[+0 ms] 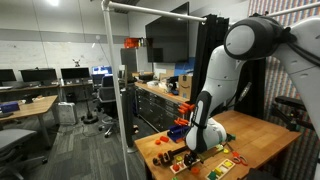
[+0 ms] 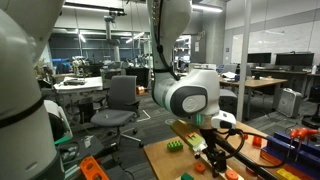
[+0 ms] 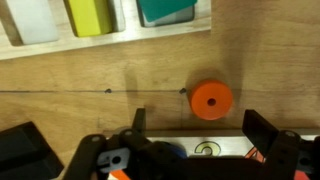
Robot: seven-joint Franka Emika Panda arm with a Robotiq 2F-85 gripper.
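Note:
My gripper is open above the wooden table, its two dark fingers apart at the lower part of the wrist view. An orange disc point(image 3: 211, 99) with a darker centre lies on the bare wood, ahead of the gap and nearer the right finger. Nothing is held. Exterior view 1 has the gripper point(image 1: 179, 157) low over the small objects on the table, though its fingers are too small to read there.
A pale tray point(image 3: 130, 38) along the top holds a yellow block point(image 3: 90, 16) and a teal block point(image 3: 166, 9). On the left lies a black block point(image 3: 27, 152). Another pale-edged item point(image 3: 230, 146) lies close below the disc, partly behind the gripper. Bare wood surrounds the disc's other sides.

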